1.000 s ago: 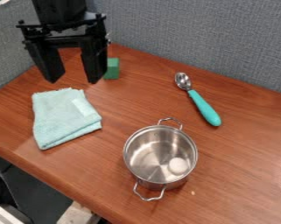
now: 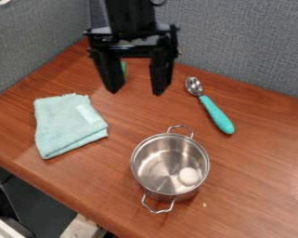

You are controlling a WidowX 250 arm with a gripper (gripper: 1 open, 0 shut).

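My gripper (image 2: 136, 74) hangs over the back middle of the wooden table, its two black fingers apart with nothing visible between them. Behind it a small green object (image 2: 123, 67) is mostly hidden. A folded pale blue cloth (image 2: 68, 125) lies at the left. A steel pot (image 2: 170, 181) with two wire handles stands at the front right, a white round item (image 2: 189, 176) inside it. A spoon with a teal handle (image 2: 215, 113) lies to the right of my gripper.
Grey padded walls (image 2: 251, 42) bound the table at the back and left. The right part of the table (image 2: 263, 186) is otherwise bare wood. The table's front left edge drops away to a dark gap.
My gripper has moved right, from above the cloth toward the spoon, and now covers most of the green object. The other things have not moved.
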